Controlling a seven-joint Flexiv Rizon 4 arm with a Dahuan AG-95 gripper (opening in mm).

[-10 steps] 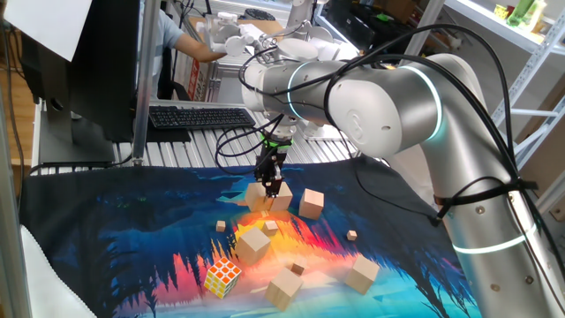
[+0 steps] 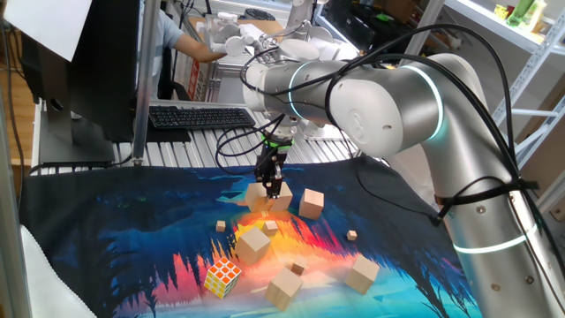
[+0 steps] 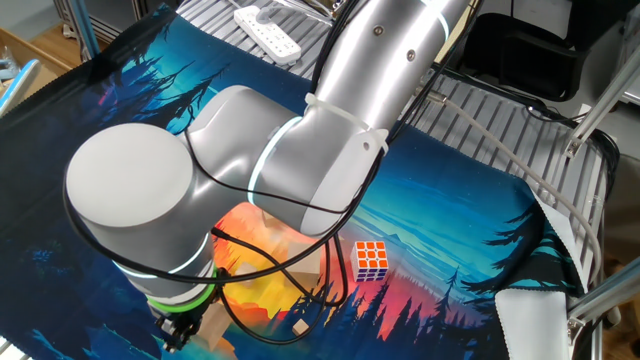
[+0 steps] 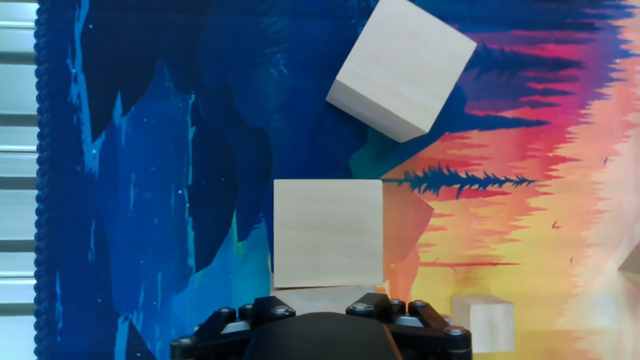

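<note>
In exterior view 1, two pale wooden blocks stand side by side near the middle of the cloth, the left block (image 2: 253, 198) and the right block (image 2: 283, 201). Right over this pair, my gripper (image 2: 273, 193) points down. The wrist view shows the gripper's fingertips (image 4: 278, 309) spread apart at the bottom edge. One square block (image 4: 328, 233) lies just ahead of them, and the edge of a second block (image 4: 325, 298) shows between them, partly hidden by the gripper body. Whether the fingers touch either block cannot be seen.
Another large block (image 2: 311, 204) stands right of the pair. Nearer the front are more blocks (image 2: 253, 246), several small cubes and a Rubik's cube (image 2: 222, 276). Bare cloth (image 2: 115, 208) lies to the left. A keyboard (image 2: 201, 117) sits behind.
</note>
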